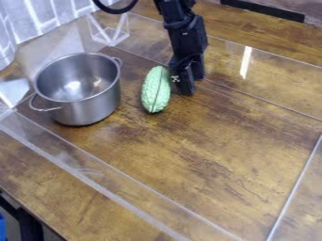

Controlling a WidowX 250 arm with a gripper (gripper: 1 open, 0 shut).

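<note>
A pale green, ridged oblong vegetable (156, 89) lies upright in the view on the wooden surface, slightly left of centre. My black gripper (183, 77) reaches down from the top and sits just to the right of the vegetable's upper end, low over the surface. Its fingertips are dark and small, so whether they are open or shut is hard to tell.
A steel pot (78, 88) with side handles stands at the left. Clear plastic edging runs along the back and sides of the wooden board (208, 169), and along its front too.
</note>
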